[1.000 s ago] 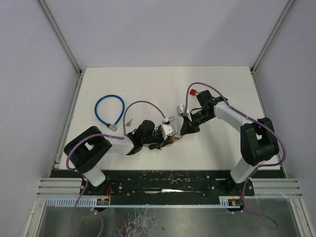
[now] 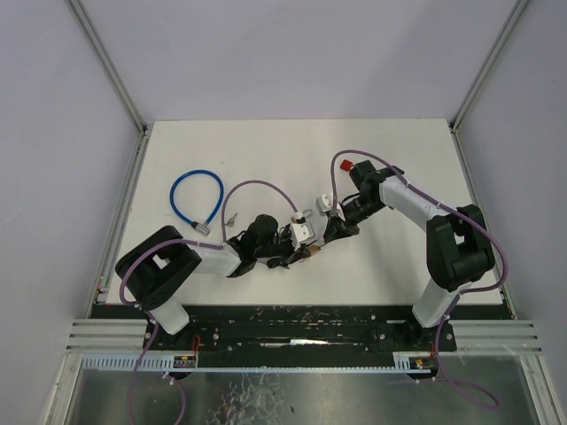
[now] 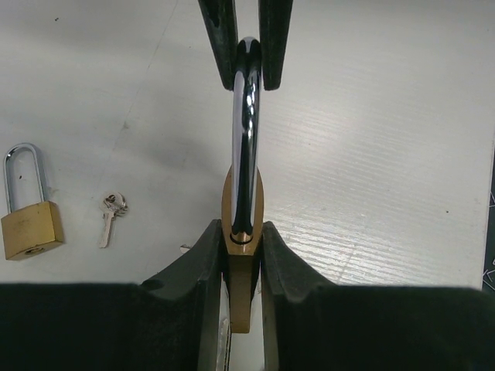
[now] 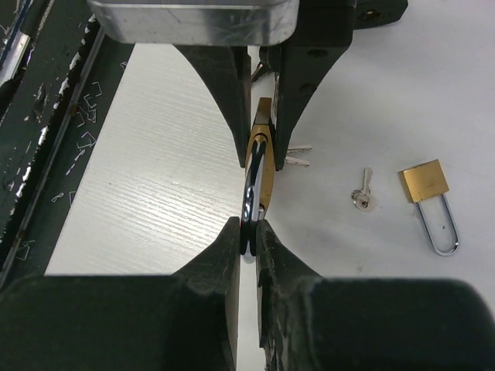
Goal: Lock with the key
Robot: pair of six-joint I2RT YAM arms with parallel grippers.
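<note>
My left gripper is shut on a brass padlock (image 3: 240,294), which is held upright with its long steel shackle (image 3: 245,131) toward my right gripper. The right gripper's fingertips are at the shackle's end; whether they grip it is unclear. A second brass padlock (image 3: 32,229) lies on the white table (image 4: 139,201), with a small key (image 3: 108,224) near it. More keys (image 4: 298,158) show behind the held padlock in the right wrist view, partly hidden.
A blue cable lock (image 2: 182,181) lies at the left of the table and a red object (image 2: 345,166) at the back right. The back of the table is mostly clear. The dark front edge is close to the grippers.
Over the last second my right arm has shifted slightly at the held padlock's shackle. My left gripper stays in place on the padlock.
</note>
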